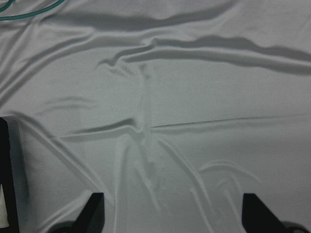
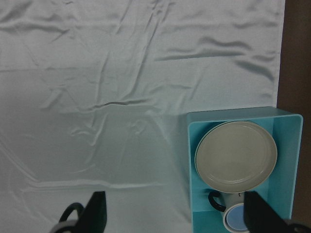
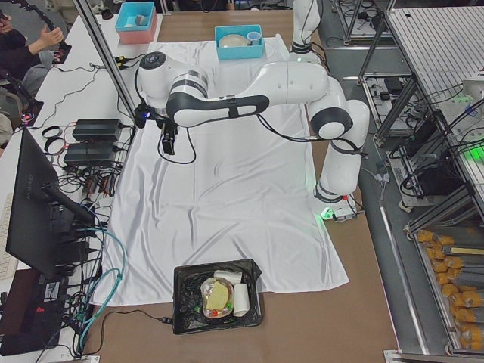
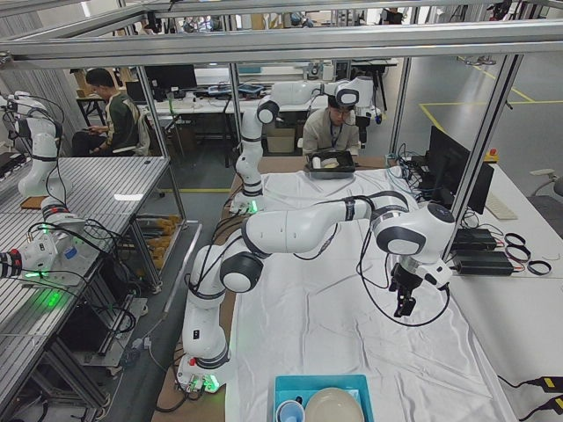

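Note:
In the left wrist view my left gripper stands open over white cloth [image 1: 194,92], nothing between its fingers. In the right wrist view my right gripper is also open, above the cloth beside a blue bin [image 2: 282,194] holding a stack of plates [image 2: 235,155] and a mug [image 2: 226,201]. At the other end of the table, a black tray [image 3: 181,299] holds a bagged round item [image 3: 218,295] and white rolls [image 3: 240,299].
The middle of the cloth is clear. A monitor [image 3: 34,212], black boxes and cables line one side; metal frame posts stand along the table, and people sit nearby.

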